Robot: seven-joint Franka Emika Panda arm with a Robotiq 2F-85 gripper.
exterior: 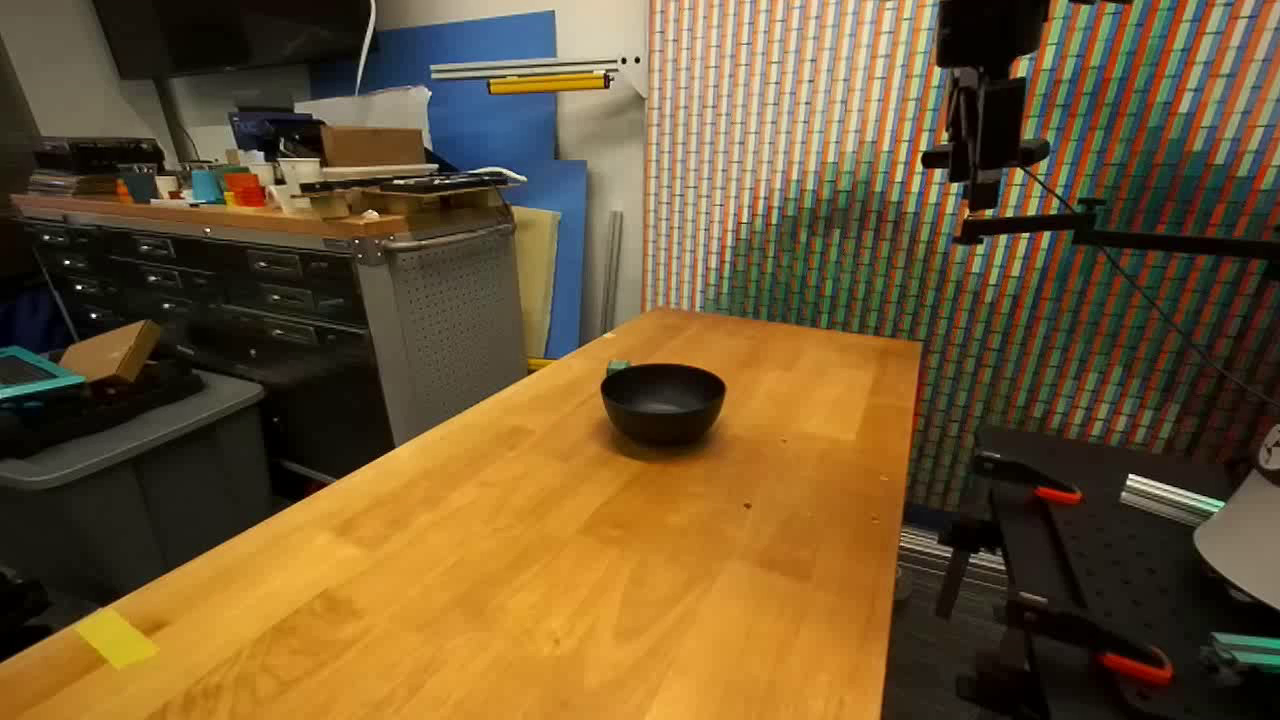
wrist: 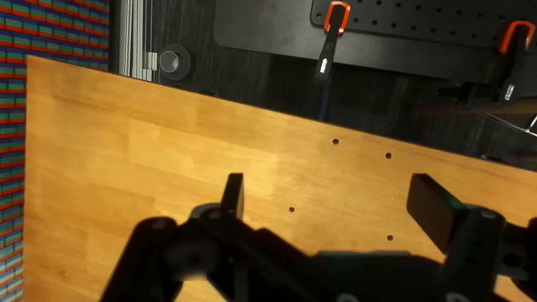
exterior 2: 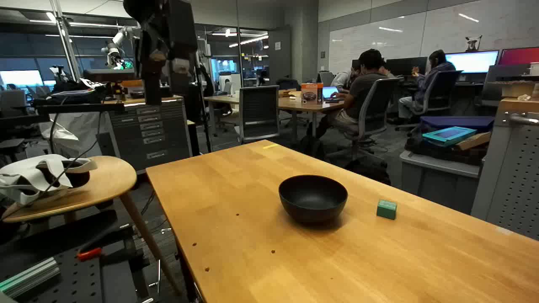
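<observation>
A round black bowl (exterior: pixel 662 406) stands upright on the wooden table, and it looks empty in exterior view 1. Beside the bowl (exterior 2: pixel 313 199), a small green block (exterior 2: pixel 386 209) lies apart from it on the tabletop. In exterior view 1 the bowl hides most of that block (exterior: pixel 618 366). My gripper is open, its two fingers wide apart with only bare table below and nothing between them. Neither bowl nor block shows in the wrist view. High above the table, the gripper (exterior: pixel 981 204) hangs at the upper right of exterior view 1.
The wooden table (exterior: pixel 516 564) is otherwise clear, with a few small holes and a yellow tape piece (exterior: pixel 116 637) at one end. A black perforated bench (wrist: pixel 428 48) with orange-tipped clamps runs alongside. A stool (exterior 2: pixel 108 182) bearing a white headset stands past the table's edge.
</observation>
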